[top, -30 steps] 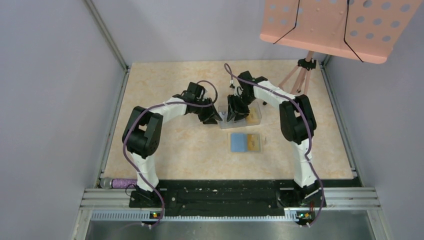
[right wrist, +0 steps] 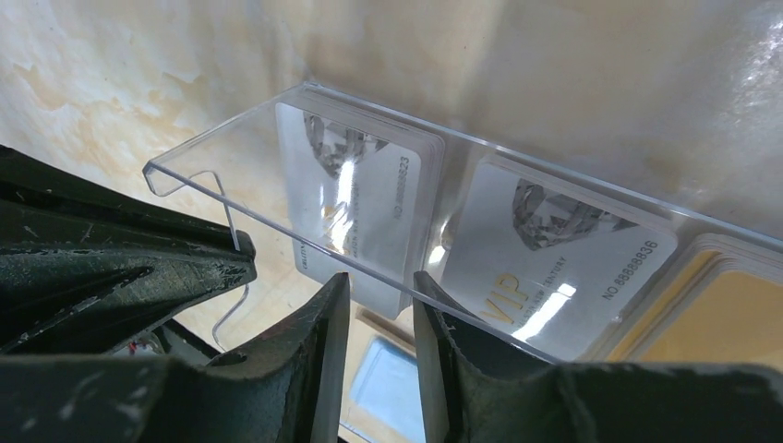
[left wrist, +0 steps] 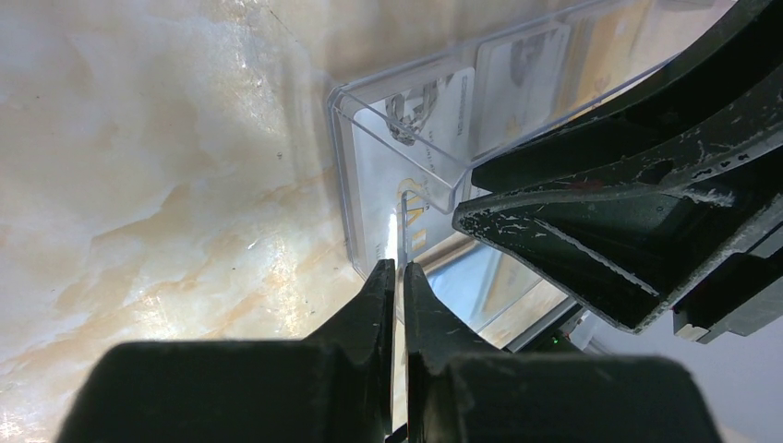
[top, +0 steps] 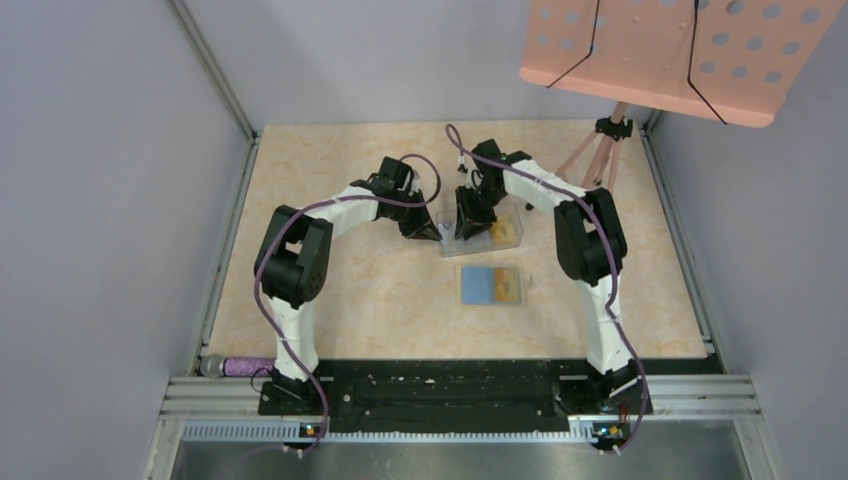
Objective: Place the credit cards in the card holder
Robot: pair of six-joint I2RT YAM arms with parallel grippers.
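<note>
A clear box (top: pixel 520 218) lies on the table under both grippers. White cards (right wrist: pixel 355 198) stand in its left part, white VIP cards (right wrist: pixel 554 249) in the middle, gold cards (right wrist: pixel 729 309) at the right. At the box's left end, my left gripper has its fingers almost together, with the thin clear wall passing between them. My right gripper is open over the box's near wall, which crosses between its fingertips; no card is visibly held there.
Nearer the robot lies a small tray (top: pixel 523 302) with blue cards (top: pixel 478 285) and tan-gold cards (top: pixel 507 286). A purple-wrapped bottle (top: pixel 245 367) rests at the front left edge. A pink tripod (top: pixel 602 158) stands at the back right. Clear table lies left of the box.
My left gripper has shifted slightly right and its fingers have come together. The box has stayed about where it was.
</note>
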